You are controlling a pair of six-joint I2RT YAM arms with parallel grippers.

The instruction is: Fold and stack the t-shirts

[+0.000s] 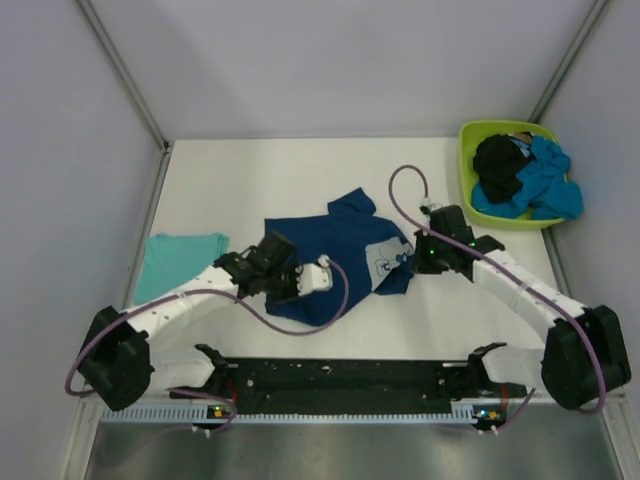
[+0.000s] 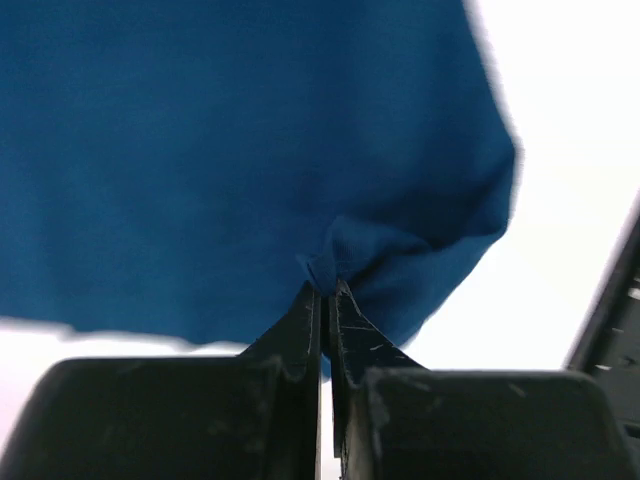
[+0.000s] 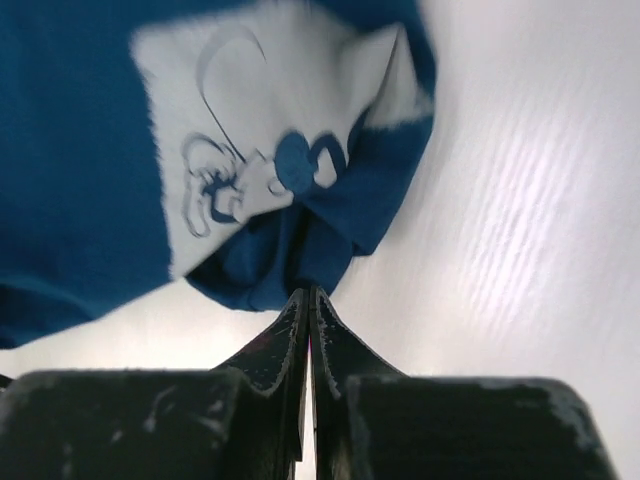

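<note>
A navy t-shirt (image 1: 330, 240) with a pale printed panel (image 1: 385, 258) lies spread and partly bunched on the white table. My left gripper is shut at the shirt's front part, a ridge of navy cloth at its fingertips; the left view is partly blurred. My right gripper is shut at the lower edge of the shirt's right end, beside the printed panel, with nothing clearly between its fingers. A folded teal shirt (image 1: 180, 268) lies at the table's left.
A green basket (image 1: 480, 200) holding black and blue clothes stands at the back right. The back of the table (image 1: 260, 170) is otherwise bare. The table's front edge borders a dark gap below the shirt.
</note>
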